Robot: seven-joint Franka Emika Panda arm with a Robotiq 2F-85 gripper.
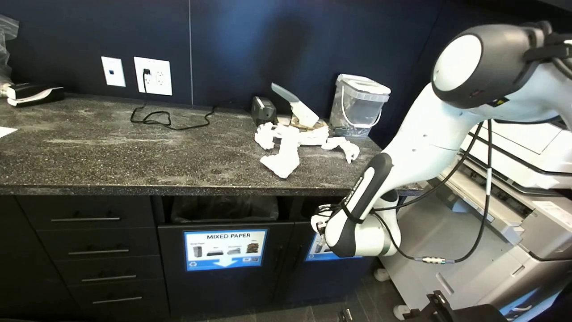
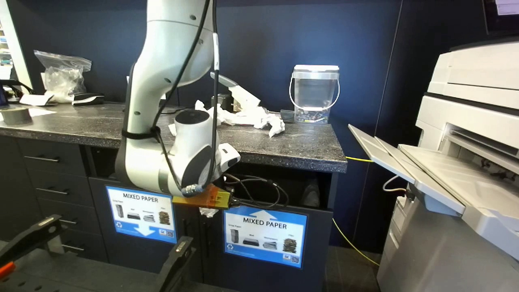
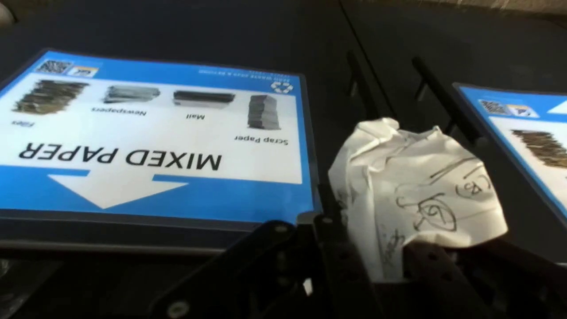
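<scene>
My gripper is shut on a crumpled white paper (image 3: 441, 186) with dark pen drawings, which sits between its fingers, right of centre in the wrist view. In exterior view 1, that held paper (image 1: 320, 221) shows only partly at the arm's end, in front of the cabinet below the counter. In exterior view 2 a bit of it (image 2: 209, 212) peeks out beneath the arm, between two mixed paper signs. More crumpled paper (image 1: 284, 159) lies on the counter (image 1: 214, 161).
Under the counter's front edge is an open bin slot (image 1: 225, 208) with a dark liner, above a mixed paper sign (image 1: 225, 249). A second opening (image 2: 272, 182) is to its right. A lidded clear bucket (image 1: 358, 104) and a tape dispenser (image 1: 264, 111) stand at the back.
</scene>
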